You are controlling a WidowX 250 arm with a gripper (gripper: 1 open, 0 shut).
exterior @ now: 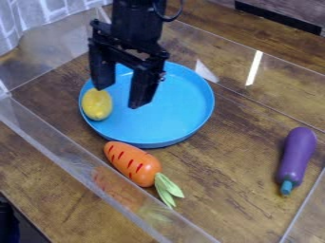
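My black gripper (122, 76) hangs over the left half of a blue plate (178, 119), its two fingers spread open with nothing visible between them. Just below the left finger, a yellow oval object (97, 102) lies on the plate's left side. An orange toy carrot (131, 161) with pale green leaves lies on the wooden table in front of the plate. A purple eggplant-like toy (295, 157) lies at the right.
Clear plastic walls (38, 142) run along the left and front. The wooden table (241, 190) is bare between the carrot and the purple toy, and behind the plate on the right.
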